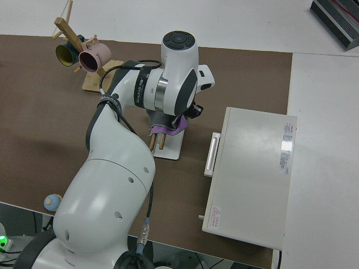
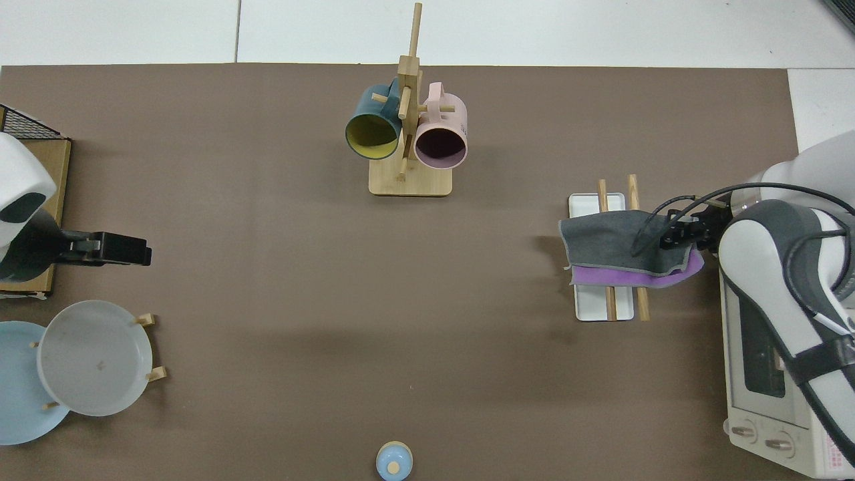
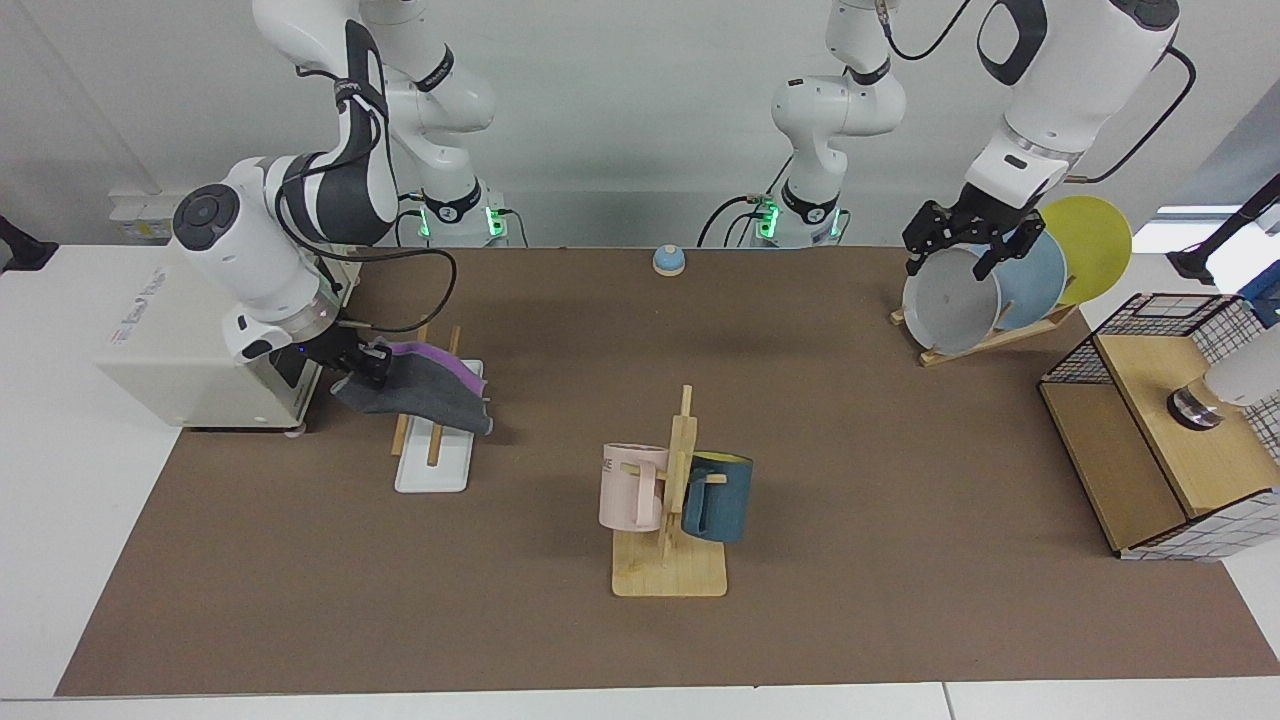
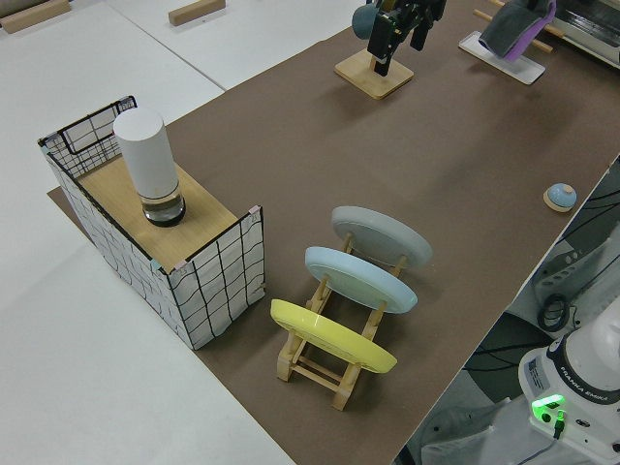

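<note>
Folded grey and purple cloths point(image 2: 621, 244) hang over a wooden rack on a white tray point(image 2: 590, 302). One gripper point(image 2: 677, 232) is at the cloths' edge beside the microwave; whether it is shut on them is unclear. The other gripper point(image 3: 968, 246) is above the plate rack with the white point(image 2: 92, 357), blue point(image 2: 16, 385) and yellow point(image 4: 331, 336) plates, in the top view at the left edge; whether it is open or shut is unclear.
A mug tree point(image 2: 409, 184) holds a blue mug point(image 2: 365, 104) and a pink mug point(image 2: 453, 116). A wire shelf point(image 4: 206, 228) carries a white cylinder. A small blue round object point(image 2: 394, 457) lies near the front. The middle is clear.
</note>
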